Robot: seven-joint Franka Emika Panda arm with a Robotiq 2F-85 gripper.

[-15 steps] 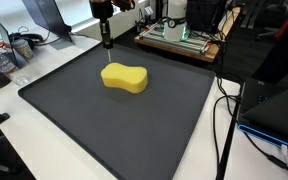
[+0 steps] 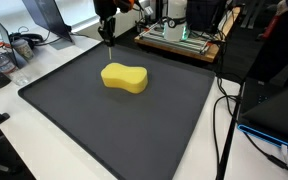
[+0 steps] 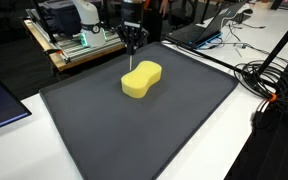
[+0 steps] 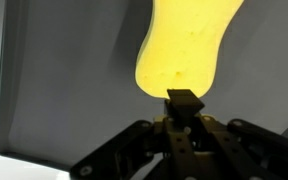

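A yellow sponge point(image 2: 124, 78), narrowed at its waist, lies on the dark grey mat and also shows as the sponge point(image 3: 142, 79) in the second exterior view. My gripper point(image 2: 108, 42) is above the mat, just beyond the sponge's far side. It is shut on a thin pale stick point(image 2: 110, 54), which points downward; the stick point(image 3: 131, 61) also shows in the second exterior view. Seen from the wrist, the closed fingers point(image 4: 185, 104) are next to one rounded end of the sponge point(image 4: 179, 60). The stick cannot be made out there.
The dark mat point(image 2: 109, 125) is clear apart from the sponge. Black cables point(image 2: 221, 110) run along its right side, and a wooden stand point(image 2: 184, 43) is behind. More cables and devices point(image 3: 249, 40) lie past the mat in the second exterior view.
My gripper has moved slightly to the right in exterior view 1 over the last second, still with the thin stick. The sponge has stayed where it was.
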